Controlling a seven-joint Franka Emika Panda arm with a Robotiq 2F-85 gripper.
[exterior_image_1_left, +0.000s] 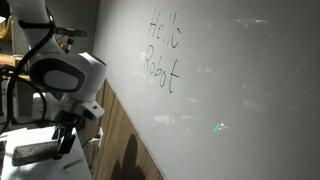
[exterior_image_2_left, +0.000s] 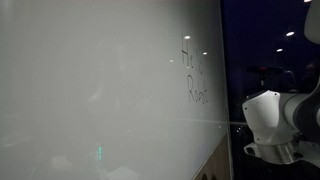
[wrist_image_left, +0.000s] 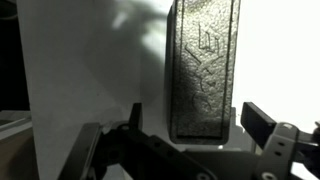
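Note:
A dark grey oblong block with drawn marks on its top, looking like a board eraser (wrist_image_left: 203, 70), lies on a white surface (wrist_image_left: 90, 70). In the wrist view my gripper stands open, one finger on each side of the block's near end, with gaps left and right. From the first exterior view, the eraser (exterior_image_1_left: 35, 152) rests at lower left, and the gripper (exterior_image_1_left: 66, 142) is down at its right end. The second exterior view shows the arm at the right, its fingers out of sight.
A large whiteboard (exterior_image_1_left: 230, 90) bears the handwriting "Hello Robot" (exterior_image_1_left: 163, 50). Wood panelling (exterior_image_1_left: 120, 135) runs beneath it. Small green marks (exterior_image_1_left: 219, 127) show lower on the board. The white surface left of the eraser is clear in the wrist view.

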